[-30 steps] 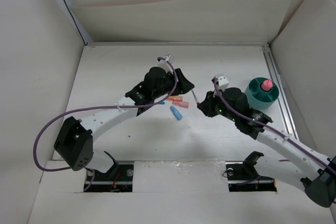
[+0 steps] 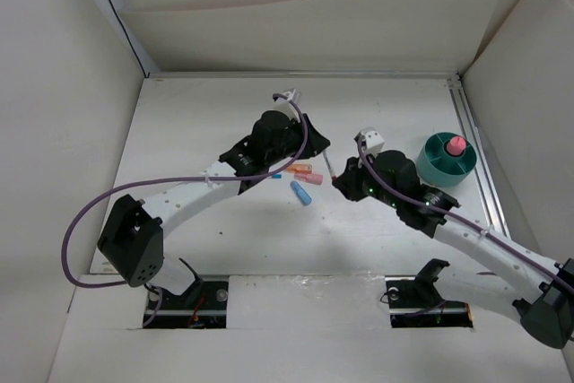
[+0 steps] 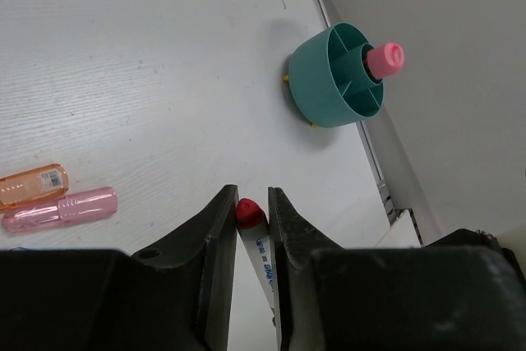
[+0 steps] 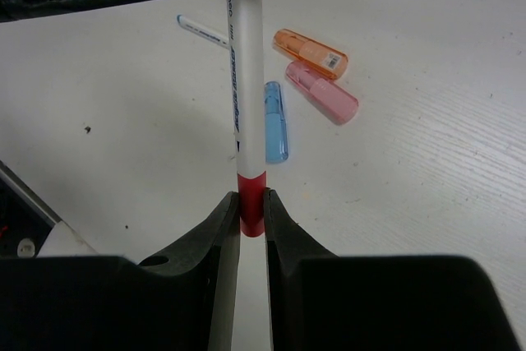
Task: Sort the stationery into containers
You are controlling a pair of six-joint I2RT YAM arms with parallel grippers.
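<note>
A white pen with a red end (image 4: 248,88) spans between my two grippers above the table. My left gripper is shut on it; my right gripper is shut on its red end. On the table lie an orange marker (image 4: 311,53), a pink marker (image 4: 322,91), a blue marker (image 4: 275,122) and another white pen (image 4: 201,31). A teal round organiser (image 2: 435,164) with compartments stands at the right, a pink object (image 2: 456,145) upright in it.
The white table (image 2: 197,105) is clear at the left and back. Pale walls and a metal rail along the right edge border it, close beside the organiser.
Over the last second both arms have shifted slightly, the left gripper a little upward in the top view, the pen with them. The loose markers have not moved.
</note>
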